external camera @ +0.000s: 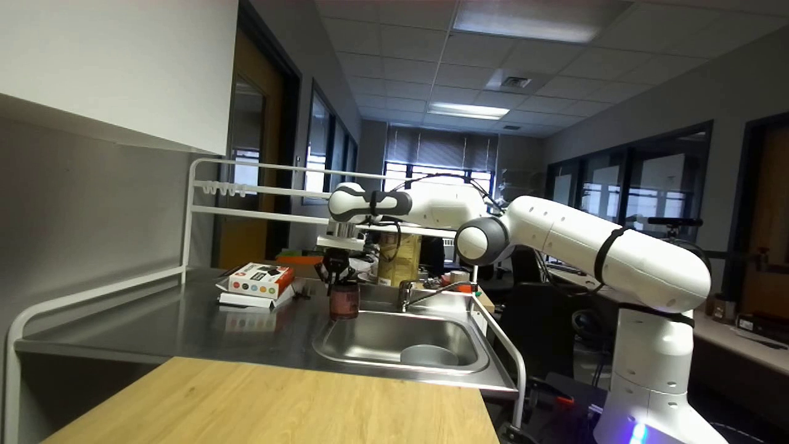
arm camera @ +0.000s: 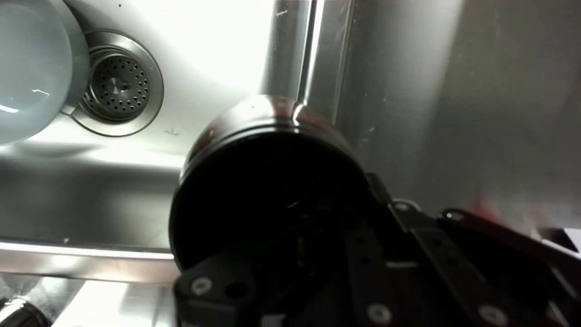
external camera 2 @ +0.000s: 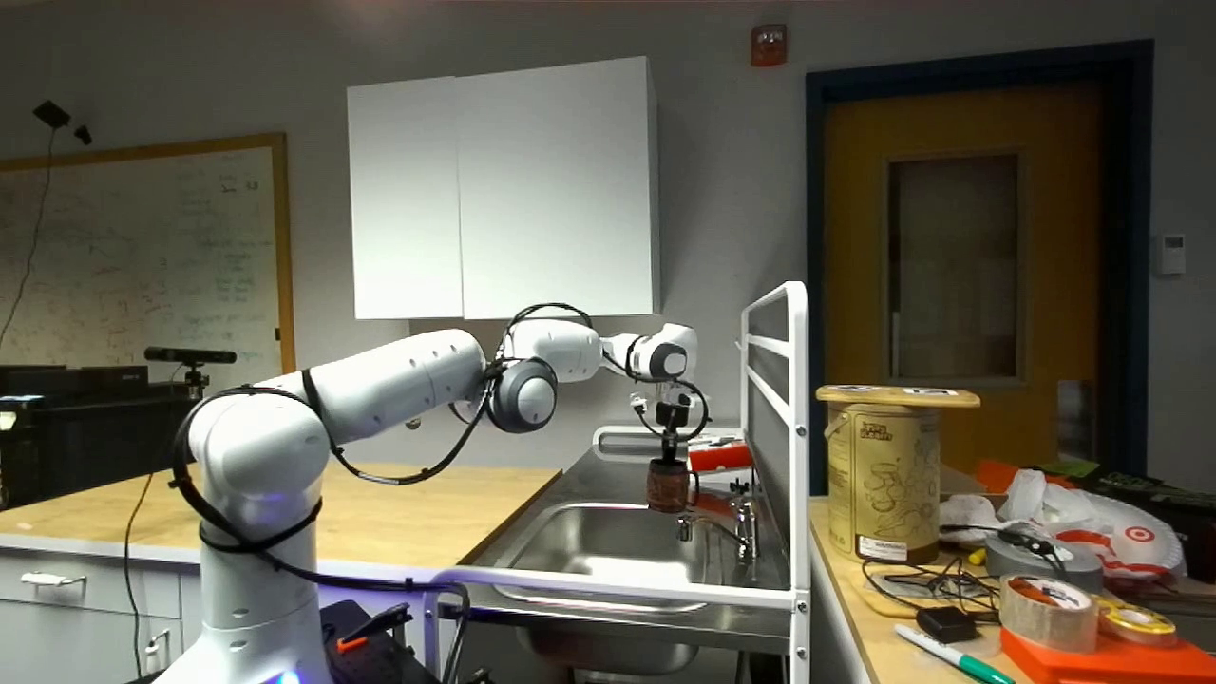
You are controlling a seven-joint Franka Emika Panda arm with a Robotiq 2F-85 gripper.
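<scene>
A dark reddish-brown barrel-shaped mug [external camera 2: 668, 486] hangs roughly upright from my gripper [external camera 2: 670, 448], its handle [external camera 2: 694, 488] on the right in exterior view 2. My gripper is shut on the mug, up at its top; which part lies between the fingers is too dark to make out. In exterior view 1 the mug [external camera: 344, 302] appears by the back-left corner of the steel sink [external camera: 359, 348]. Seen from the wrist, the mug's outer wall [arm camera: 261, 111] overlaps the sink's edge, and its dark mouth faces the camera. Whether its base touches the counter cannot be told.
A pale round bowl [arm camera: 32, 71] sits in the sink beside the drain [arm camera: 120, 81]. The faucet [external camera: 407, 295] rises behind the basin. A red-and-white box [external camera: 260, 280] lies on the counter to the left. Bare steel counter [external camera: 222, 344] lies in front of it.
</scene>
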